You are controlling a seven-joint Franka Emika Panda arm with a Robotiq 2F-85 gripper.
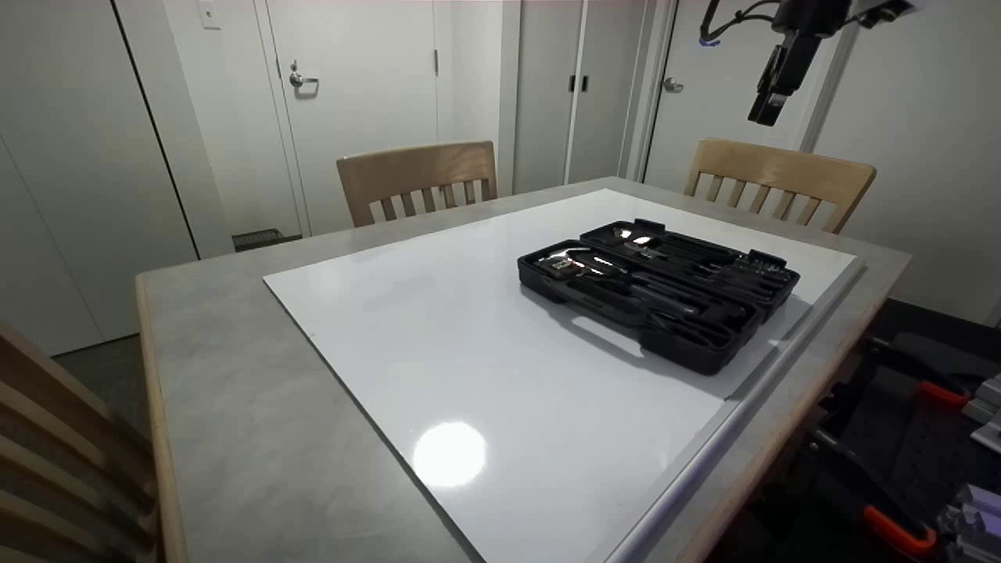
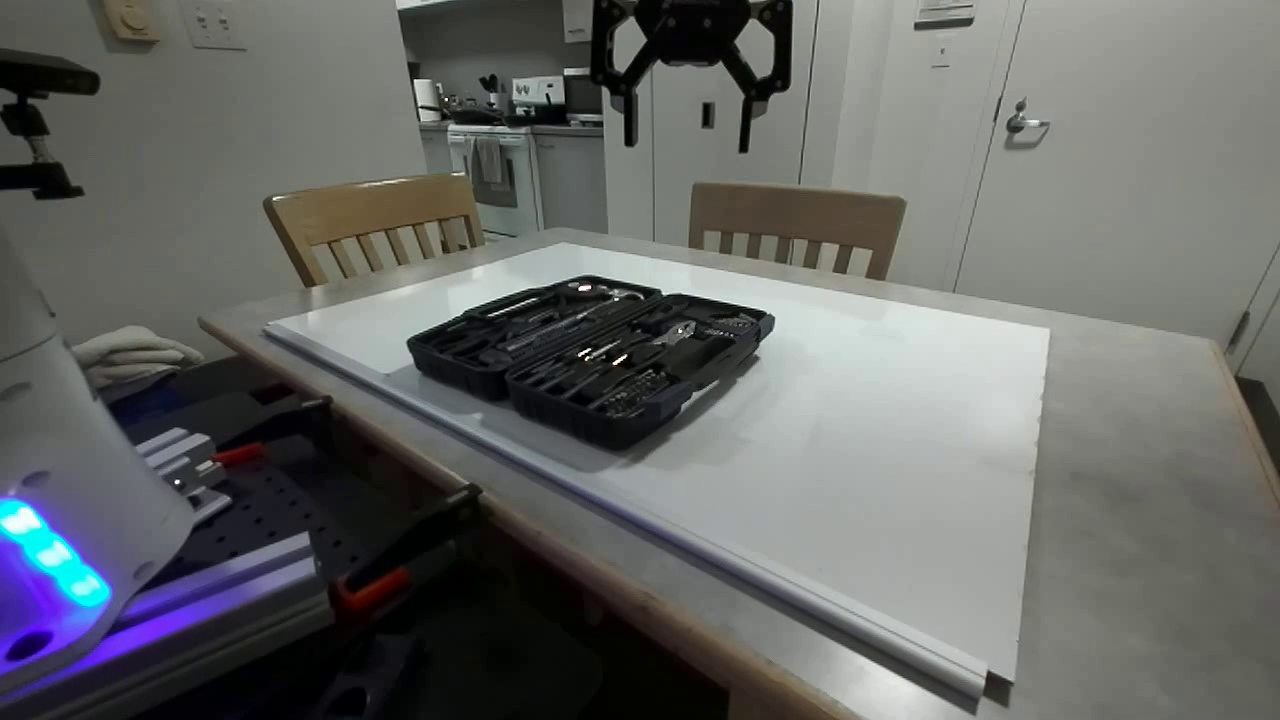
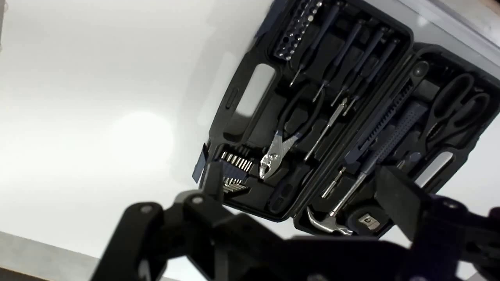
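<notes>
A black tool case (image 1: 647, 295) lies opened flat on the white board, both halves facing up. In the wrist view its tools show clearly: pliers (image 3: 276, 152), a claw hammer (image 3: 347, 194), scissors (image 3: 452, 110), a tape measure (image 3: 368, 220), several small screwdrivers (image 3: 344, 56) and a rack of bits (image 3: 300, 30). My gripper (image 2: 686, 134) hangs high above the table, its two fingers wide apart and nothing between them. From the wrist, the gripper is seen over the lower edge of the case, touching none of it.
The white board (image 1: 403, 347) has much bare room beside the case. A raised strip (image 2: 672, 552) runs along the board's near edge. Wooden chairs (image 2: 798, 222) stand around the table. Clamps with orange-red handles (image 2: 372, 590) sit at the table's robot side.
</notes>
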